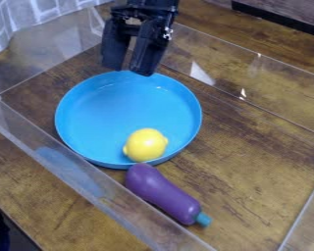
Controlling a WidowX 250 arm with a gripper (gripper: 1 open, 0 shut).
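Note:
A blue plate point(102, 115) rests on the wooden floor of a clear-walled box, with a yellow lemon-like object point(145, 145) on its front right. A purple eggplant point(161, 195) with a teal tip lies diagonally just in front of the plate. My dark gripper point(132, 63) hangs over the back of the plate at the top of the view, its fingers pointing down. Whether anything is between them is hard to make out.
Transparent walls point(55, 170) enclose the area at left, back and right. The wooden surface point(251, 147) to the right of the plate is clear.

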